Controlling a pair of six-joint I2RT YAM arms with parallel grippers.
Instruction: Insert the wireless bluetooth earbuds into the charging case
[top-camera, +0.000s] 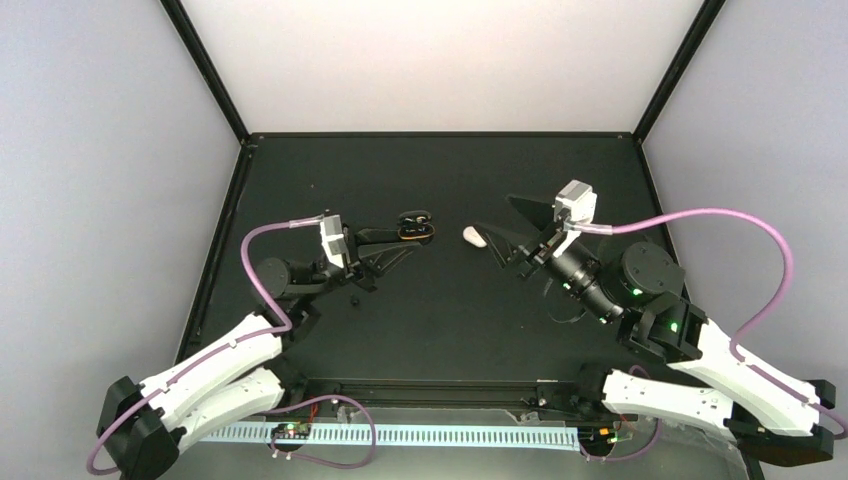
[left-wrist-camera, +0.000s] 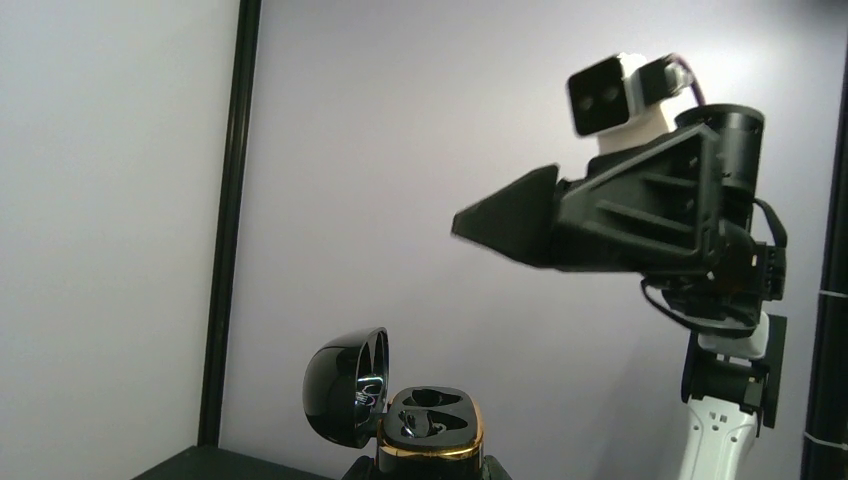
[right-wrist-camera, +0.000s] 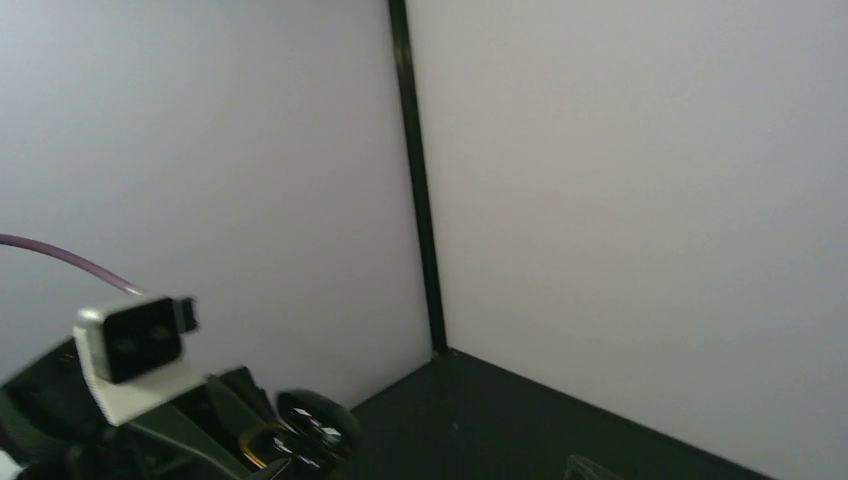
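Observation:
The charging case (top-camera: 417, 228), glossy black with a gold band, is gripped by my left gripper (top-camera: 412, 240), which is shut on it. In the left wrist view its lid (left-wrist-camera: 345, 388) stands open beside the body (left-wrist-camera: 430, 452). Two hollows show on top; glints in the nearer one leave its contents unclear. To the right of the case, my right gripper (top-camera: 493, 213) is open, apart from the case, with nothing seen between its fingers. No earbud can be made out for certain.
A small white rounded object (top-camera: 474, 237) shows at the right gripper's lower finger. On the black table (top-camera: 440, 330) lies a little dark piece (top-camera: 355, 300), below the left gripper. The front middle of the table is otherwise clear.

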